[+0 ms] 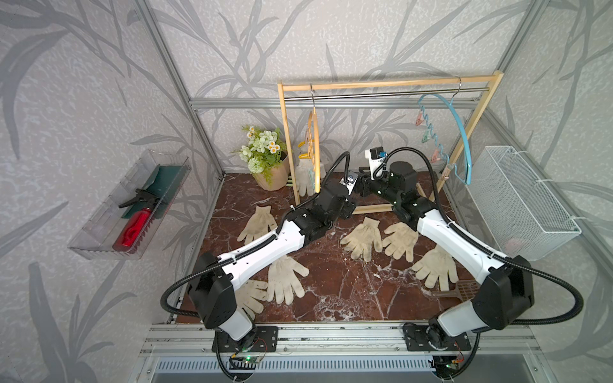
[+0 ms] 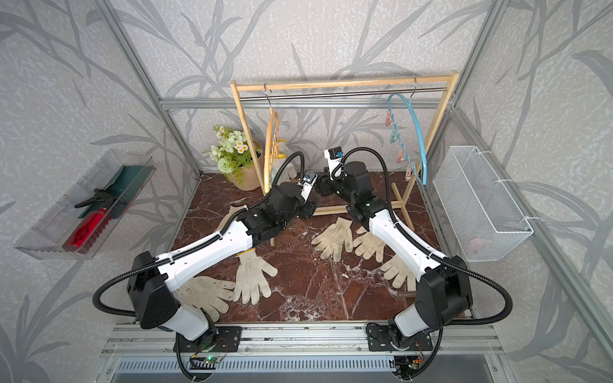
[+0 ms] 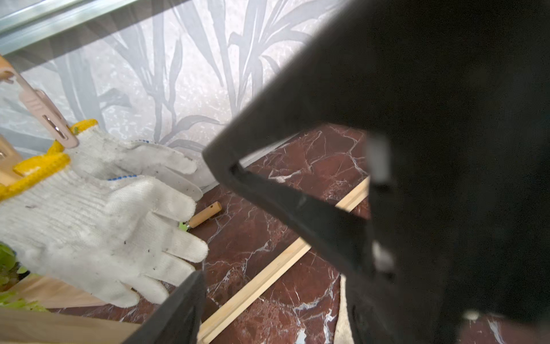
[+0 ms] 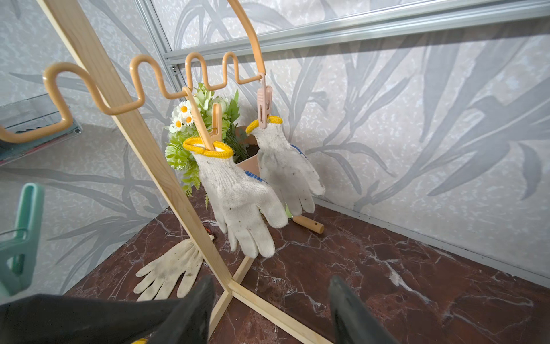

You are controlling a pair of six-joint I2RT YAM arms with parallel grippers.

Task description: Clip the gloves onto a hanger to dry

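Two white gloves with yellow cuffs (image 4: 237, 200) (image 4: 286, 166) hang by clips (image 4: 200, 120) from the orange hanger (image 4: 134, 97) at the rack's left. My left gripper (image 1: 348, 207) and right gripper (image 1: 364, 185) are close together at mid-rack, right of those gloves. The left wrist view shows the left fingers apart beside the gloves, empty; the right wrist view shows the right fingers apart, empty. Loose gloves (image 1: 360, 239) (image 1: 287, 281) lie on the table. A blue hanger (image 1: 464, 140) with clips hangs at the right.
The wooden rack (image 1: 389, 79) spans the back, beside a flower pot (image 1: 271, 178). A wire basket (image 1: 517, 204) is on the right wall, a clear tray (image 1: 95, 236) with tools on the left.
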